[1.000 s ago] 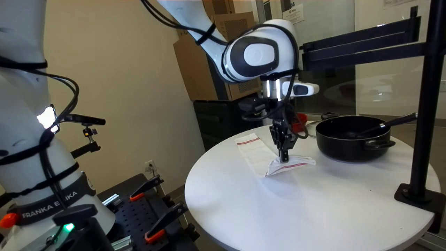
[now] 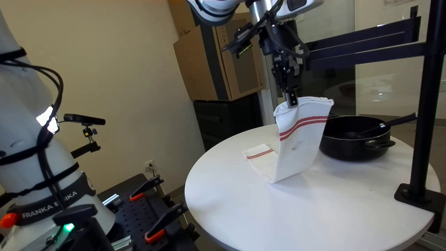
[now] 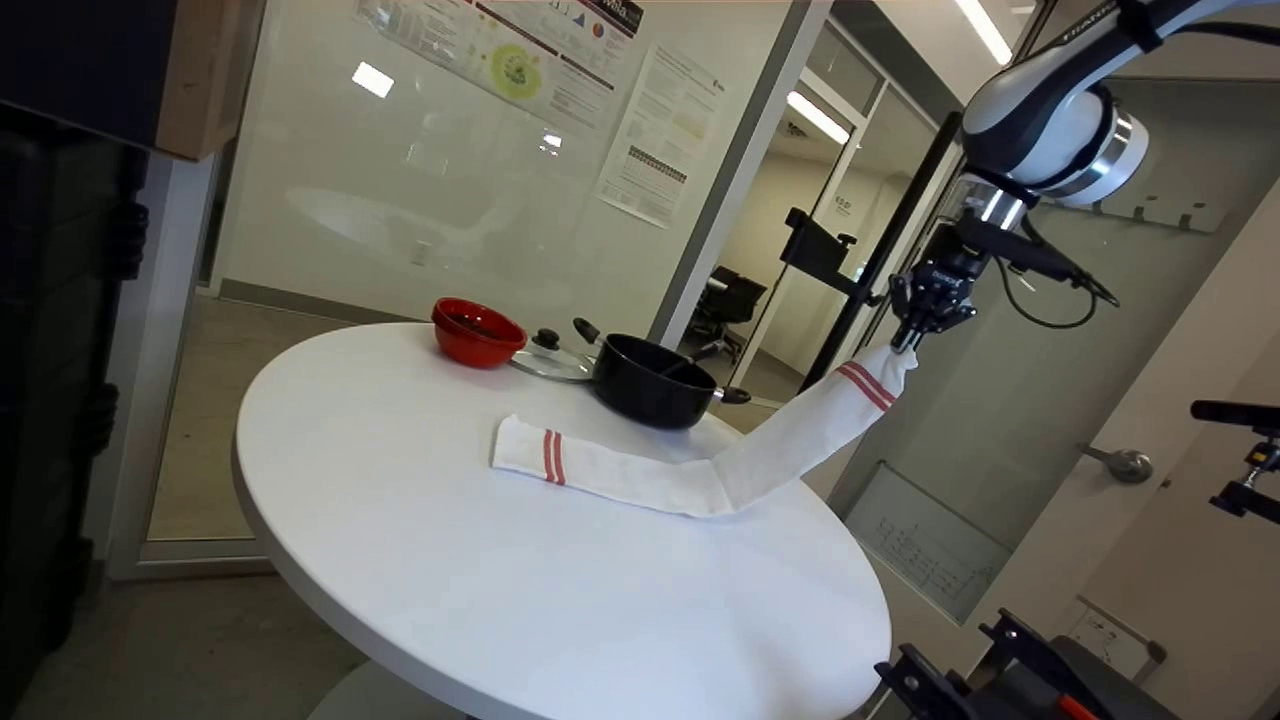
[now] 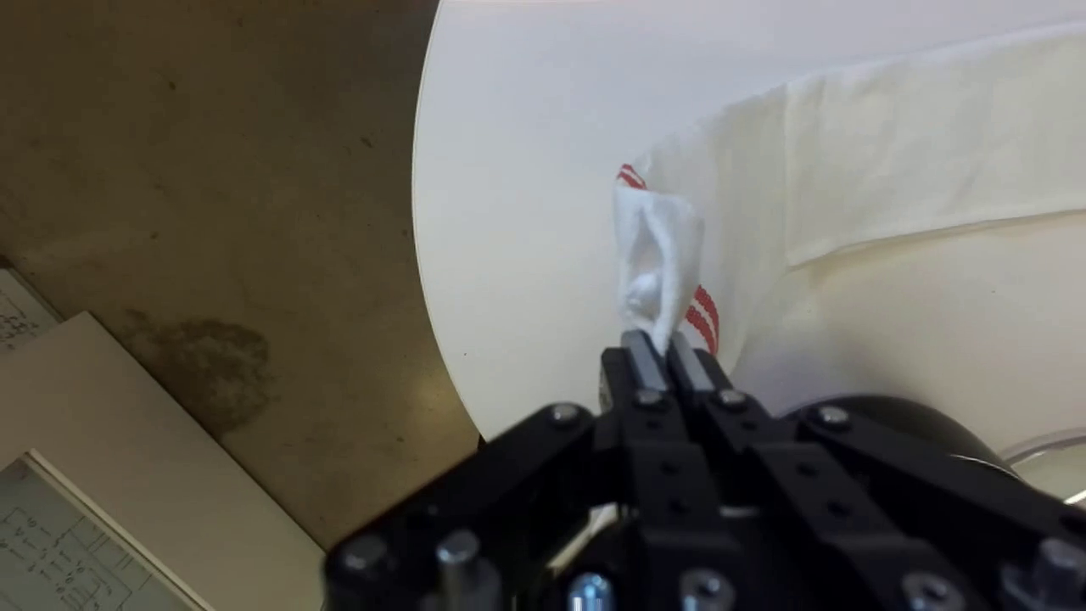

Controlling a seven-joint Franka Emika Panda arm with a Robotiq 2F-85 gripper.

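A white towel point(image 2: 299, 142) with red stripes hangs by one end from my gripper point(image 2: 291, 102), which is shut on it well above the table. In exterior view 2 the lifted part of the towel point(image 3: 786, 444) slopes down from the gripper point(image 3: 903, 346) to a bend, and the far part lies flat on the white table point(image 3: 480, 576). From the wrist view, a bunched white fold of the towel point(image 4: 657, 260) sticks out between the fingertips of the gripper. The held end is gathered; the other striped end rests on the tabletop.
A black pot point(image 3: 654, 382) with a utensil in it stands behind the towel. Beside it lie a glass lid point(image 3: 552, 360) and a red bowl point(image 3: 477, 334). A black post point(image 2: 420, 104) is clamped at the table's right edge. The front of the table is clear.
My gripper has risen from near the tabletop, raising the towel's held end. That end was lying low and folded on the table; now it hangs in a tall sheet.
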